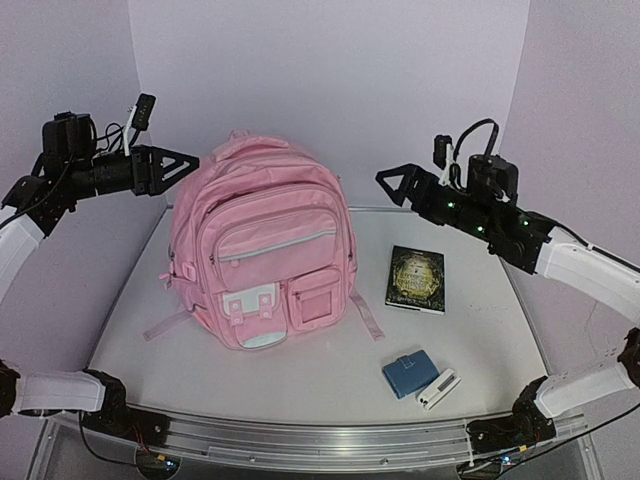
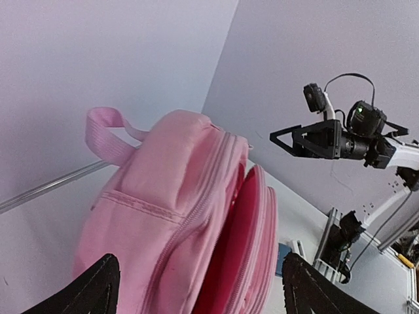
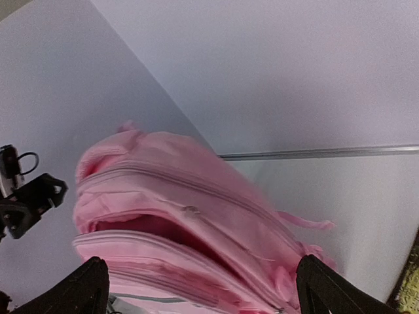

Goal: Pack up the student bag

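The pink backpack stands upright on the table left of centre. Its main compartment gapes a little in both wrist views, the pink fabric parted along the zip; what lies inside is hidden. Beside the bag's upper left, my left gripper is open and empty, its fingers wide apart. Over the table's right side, clear of the bag, hangs my right gripper, also open with nothing between its fingers. A dark book with a gold cover design lies flat right of the bag.
A blue wallet-like case and a small white object lie touching near the front edge. Backpack straps spread onto the table on both sides. The table surface around the dark book is bare.
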